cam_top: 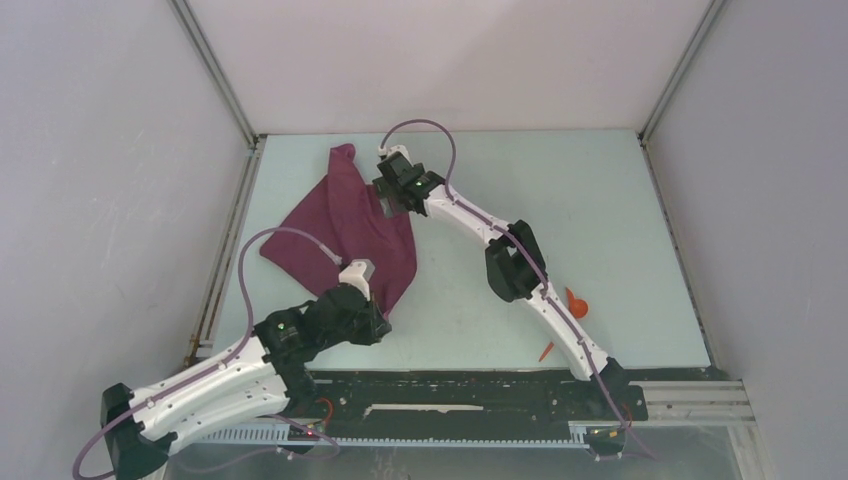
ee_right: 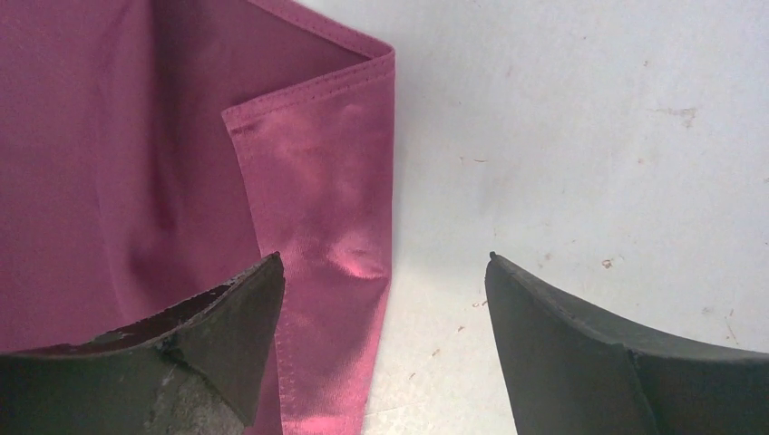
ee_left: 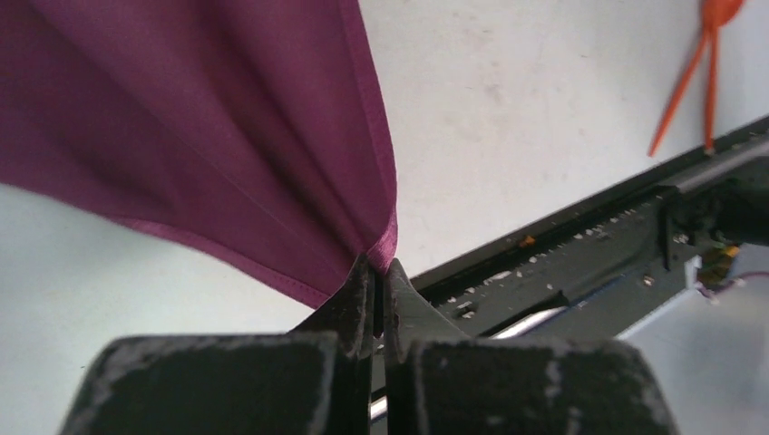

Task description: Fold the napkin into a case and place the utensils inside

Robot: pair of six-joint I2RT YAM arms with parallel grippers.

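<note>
A maroon napkin (cam_top: 310, 230) lies on the left half of the white table, partly hidden by both arms. At its front corner my left gripper (cam_top: 372, 322) is shut on the cloth, whose hemmed tip (ee_left: 381, 245) runs into the fingertips. My right gripper hangs open over the napkin's back right edge, one finger above a folded strip (ee_right: 317, 181), the other over bare table. The orange utensils (cam_top: 576, 308), crossed sticks with a round head, lie at the front right, partly behind the right arm in the top view.
The table (cam_top: 600, 200) is clear across the back right. A dark rail (ee_left: 589, 254) runs along the front edge, and walls border the sides and back.
</note>
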